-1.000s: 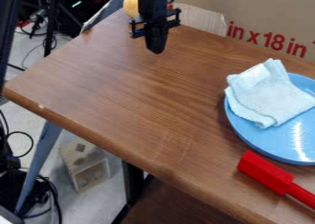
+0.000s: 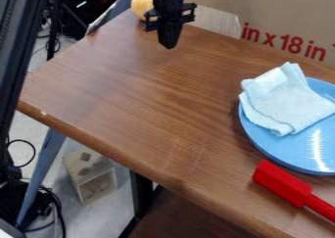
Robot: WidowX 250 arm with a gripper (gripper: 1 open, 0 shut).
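My black gripper [image 2: 169, 31] hangs above the back middle of the wooden table [image 2: 124, 95]; it is small and dark, so whether it is open or shut is unclear. A white-blue folded cloth [image 2: 281, 100] rests on a blue plate [image 2: 305, 149] at the right. A red-handled tool [image 2: 285, 183] lies at the near right corner, partly out of frame.
A yellow round object [image 2: 140, 7] sits behind the arm at the back. A cardboard box [image 2: 275, 17] with red print stands along the back. The middle and left of the table are clear.
My gripper is slightly higher than about a second ago. The cloth, plate and red tool have not moved.
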